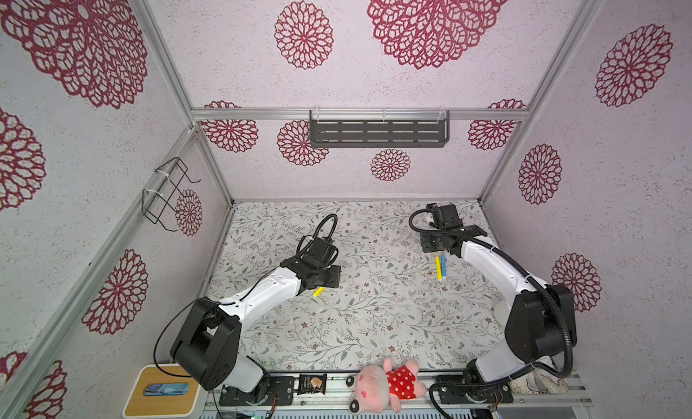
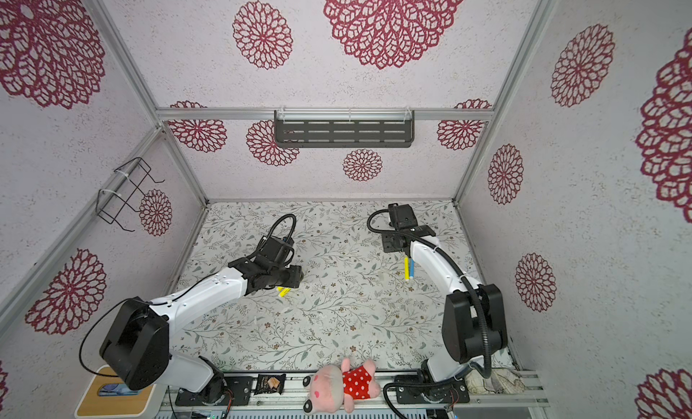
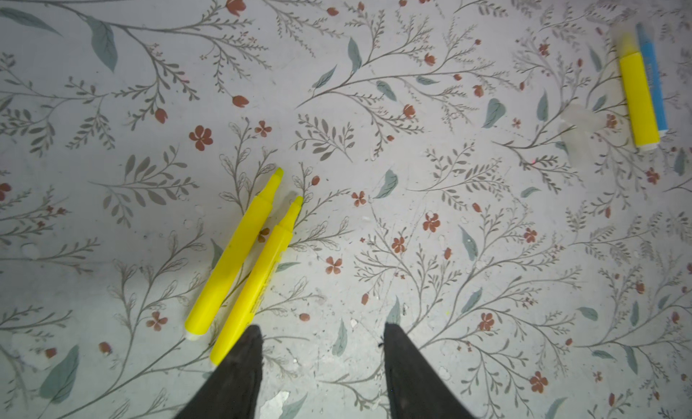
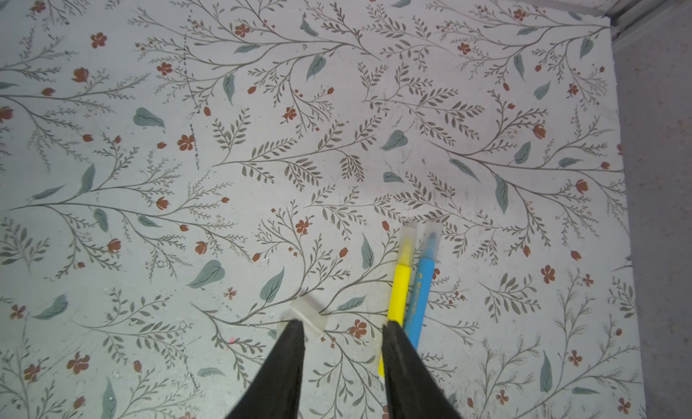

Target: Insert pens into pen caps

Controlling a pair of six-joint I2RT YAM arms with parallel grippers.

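Two uncapped yellow pens, the left one [image 3: 229, 260] and the right one [image 3: 261, 278], lie side by side on the patterned table in the left wrist view. My left gripper is open above the table just right of them, its fingers empty. A translucent cap [image 4: 308, 314] rests on the table in the right wrist view; a fainter clear piece beside it is hard to make out. My right gripper is part open over that area, holding nothing. A yellow pen [image 4: 399, 292] and a blue pen [image 4: 421, 296], both with clear caps on, lie beside its right finger.
The middle of the table [image 1: 382, 296] is clear between the arms. A pink plush toy [image 1: 372, 388] and a small dark packet [image 1: 312, 383] sit at the front rail. A grey rack [image 1: 380, 142] hangs on the back wall.
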